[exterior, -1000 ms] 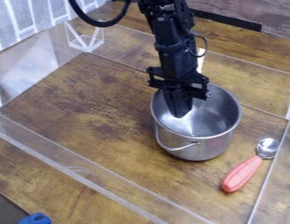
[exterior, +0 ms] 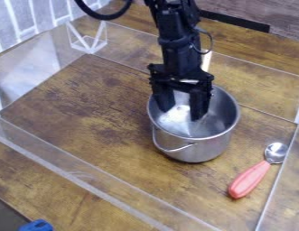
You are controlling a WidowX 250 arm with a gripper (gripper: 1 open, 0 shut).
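A large steel pot [exterior: 194, 144] stands right of centre on the wooden table [exterior: 79, 126]. The black gripper [exterior: 181, 96] hangs over the pot's back half, its lower part dipping inside the rim. Its fingers are dark and spread apart in this view, and they hold nothing.
A spoon [exterior: 254, 176] with a pinkish-red handle lies right of the pot. A pale object [exterior: 206, 60] is behind the arm. A blue object [exterior: 34, 225] is at the bottom left corner. The left half of the table is clear.
The gripper has come slightly higher, over the pot's back part, and slightly left. The pot has shifted slightly left as well.
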